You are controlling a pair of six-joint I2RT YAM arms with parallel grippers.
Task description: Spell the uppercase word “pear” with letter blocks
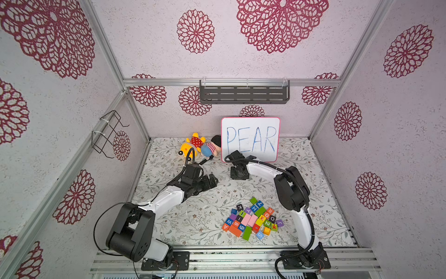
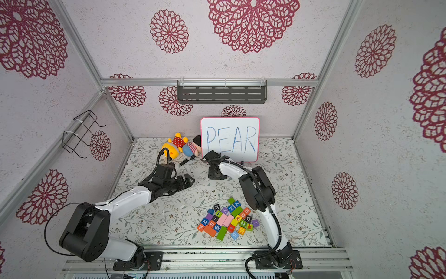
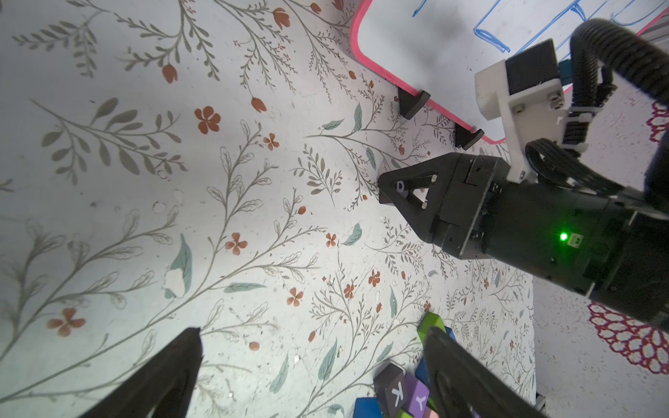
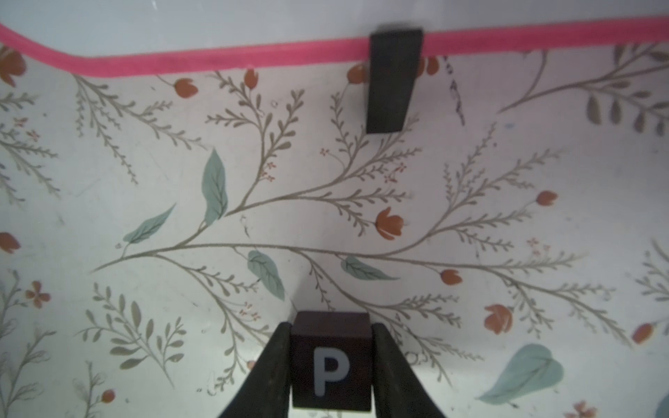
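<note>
A dark block with a white P (image 4: 331,379) stands upright on the floral mat, letter facing the camera, below the whiteboard's left part. My right gripper is shut on it, one finger against each side. In the top views this gripper hides the block. My left gripper hangs open over bare mat to the left, nothing between its fingers. Among the loose blocks in front, an orange A block (image 2: 200,227) lies at the left edge and an orange R block (image 2: 246,210) at the upper right. The whiteboard (image 1: 250,121) reads PEAR.
Several coloured blocks (image 1: 249,220) lie crowded at the front centre. Plush toys (image 1: 188,149) sit at the back left. A black stand foot (image 4: 393,83) of the board juts onto the mat. The strip right of the P block is clear.
</note>
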